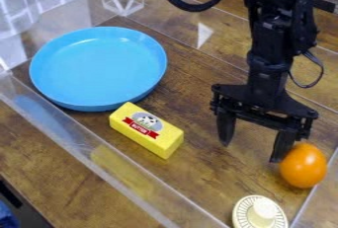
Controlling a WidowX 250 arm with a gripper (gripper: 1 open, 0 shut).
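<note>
My black gripper (254, 131) stands low over the wooden table at the right, its two fingers spread wide with only bare table seen between them. An orange (302, 165) sits just below and beside its right finger; whether they touch I cannot tell. A yellow butter box (145, 129) lies to the left of the gripper.
A blue plate (97, 69) lies at the upper left. A white round lid-like item (259, 214) is at the front right. Clear low walls edge the table. The middle of the table is free.
</note>
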